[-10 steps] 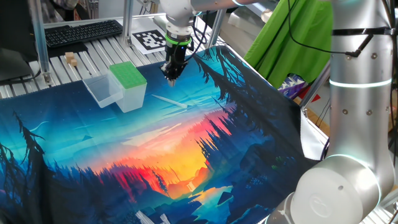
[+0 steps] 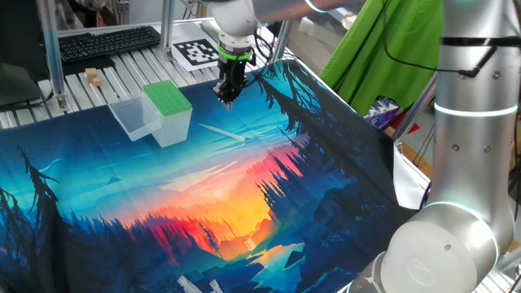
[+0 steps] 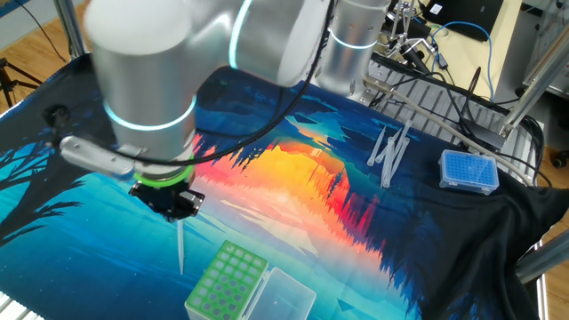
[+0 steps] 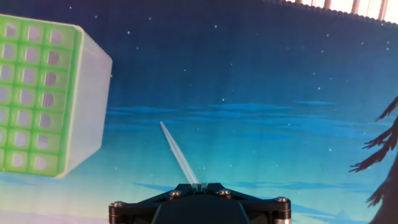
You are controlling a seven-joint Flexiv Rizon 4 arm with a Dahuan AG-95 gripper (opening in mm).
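Observation:
A translucent, tapered pipette tip (image 2: 223, 133) lies apart on the cloth below my gripper (image 2: 229, 104), which hangs above the surface. From the wrist view, the tip's narrow end (image 4: 171, 140) points up and left, while its wider end runs out of sight behind my gripper. The fingers meet closely there, and I make out nothing held between them. In the second exterior view the tip (image 3: 180, 249) shows just below my gripper (image 3: 185, 212). Beside it stands a box with a green, holed top (image 2: 168, 99); its clear lid (image 2: 135, 120) is swung open.
Several more pale tips (image 3: 389, 158) lie in a cluster across the printed cloth (image 3: 293, 213), near a box with a blue rack (image 3: 468, 171). A keyboard (image 2: 110, 42) and a small wooden block (image 2: 93, 77) sit on the slats. Mid-cloth is clear.
My gripper has shifted slightly right and up in the first exterior view. The tip on the cloth and the green-topped box have stayed where they were.

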